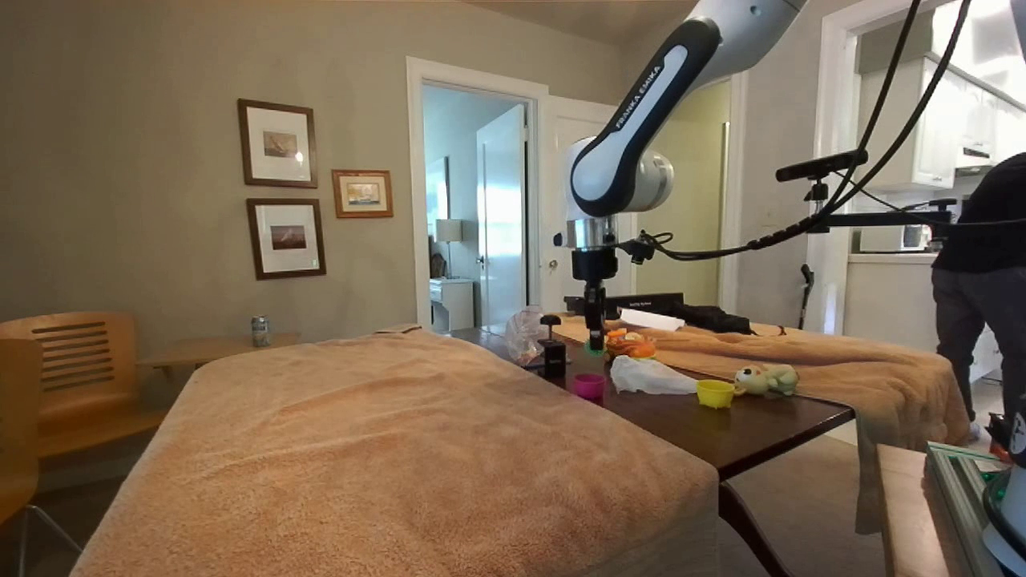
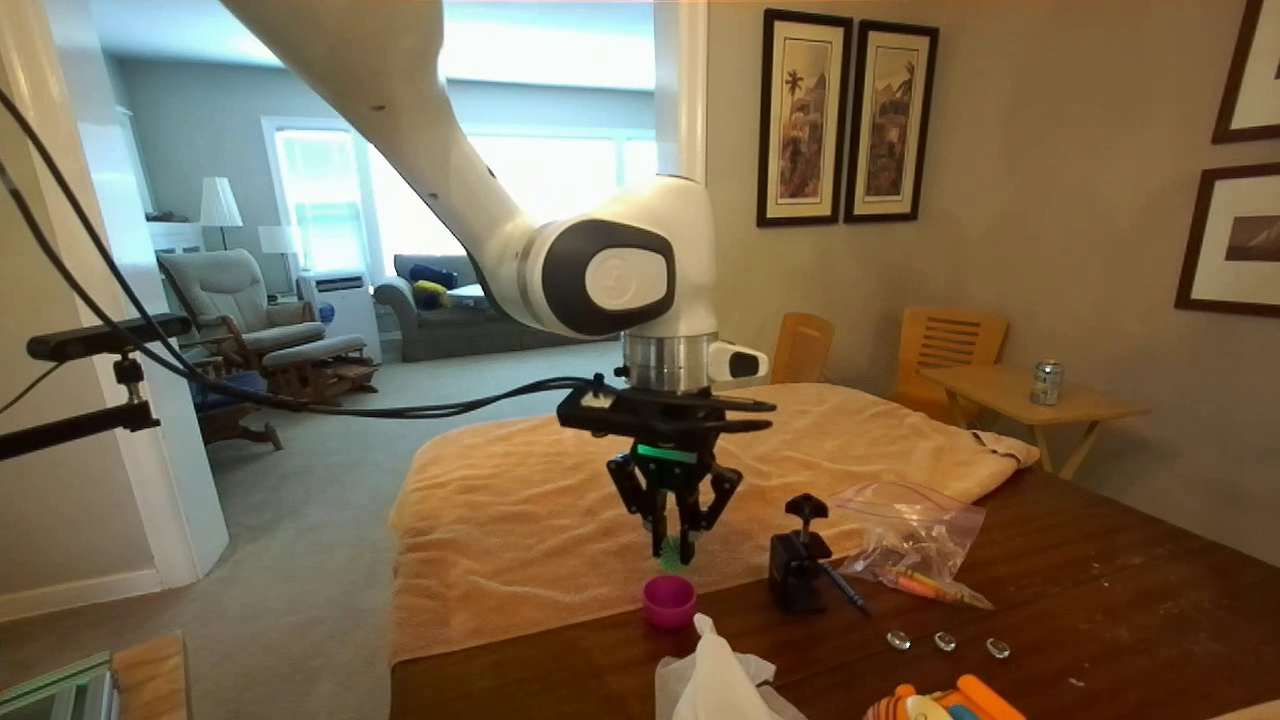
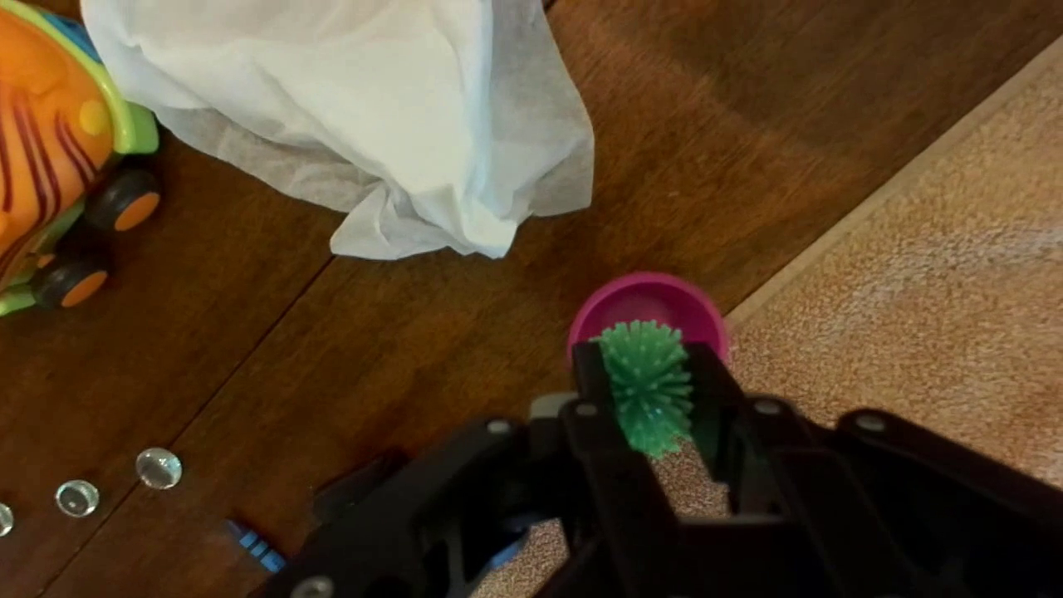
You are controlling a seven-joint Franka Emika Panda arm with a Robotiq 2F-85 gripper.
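Observation:
My gripper (image 2: 672, 554) points straight down and is shut on a green spiky ball (image 3: 648, 387), whose bristles show between the two fingers in the wrist view. Below it stands a magenta cup (image 2: 669, 602) on the dark table, near the edge by the orange towel. The ball hangs above the cup, apart from it. In the wrist view the cup (image 3: 648, 299) lies partly behind the ball and fingers, and what I see of its inside is empty. A yellow cup (image 1: 714, 393) sits farther along the table.
Crumpled white tissue (image 3: 399, 120) lies beside the magenta cup. Close by are a black clamp (image 2: 798, 570), a plastic bag (image 2: 918, 540), clear glass beads (image 2: 945, 642) and an orange toy vehicle (image 3: 50, 149). A plush toy (image 1: 766, 379) rests by the yellow cup.

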